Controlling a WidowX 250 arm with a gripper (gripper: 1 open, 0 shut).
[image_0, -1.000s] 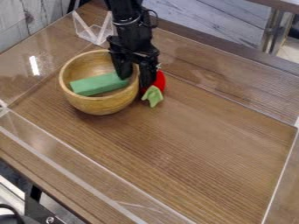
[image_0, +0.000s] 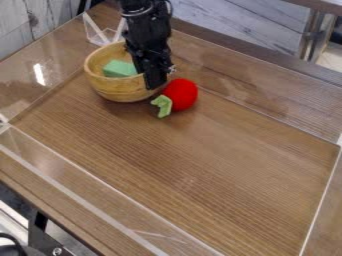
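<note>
A wooden bowl (image_0: 114, 90) sits in the upper left of the camera view with a green block (image_0: 119, 67) inside. The black gripper (image_0: 158, 70) is at the bowl's right rim; it looks shut on the bowl, though the fingertips are hard to make out. A red round object (image_0: 179, 94) with a pale green leafy part (image_0: 163, 106) lies just to the right of the bowl.
The wooden table (image_0: 201, 180) is clear across the front and right. Pale walls or edges run along the back right and the left side.
The bowl and the gripper have moved toward the back, away from the front of the table. The green block shows less above the rim.
</note>
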